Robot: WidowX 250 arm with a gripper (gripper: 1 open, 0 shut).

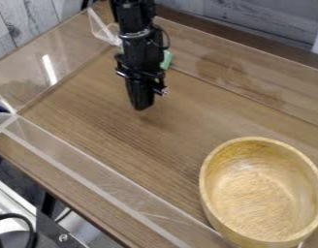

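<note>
The black robot arm reaches down from the top centre of the view to its gripper (141, 93), which is low over the wooden table (110, 155) at the upper middle. The gripper looks shut, with nothing visible between its fingers. A small green object (162, 66) lies behind the arm, just to its right and partly hidden.
A large tan bowl (259, 192) stands at the lower right. Clear plastic edging runs along the left side of the table, and black cables lie at the lower left. The middle and upper right of the table are clear.
</note>
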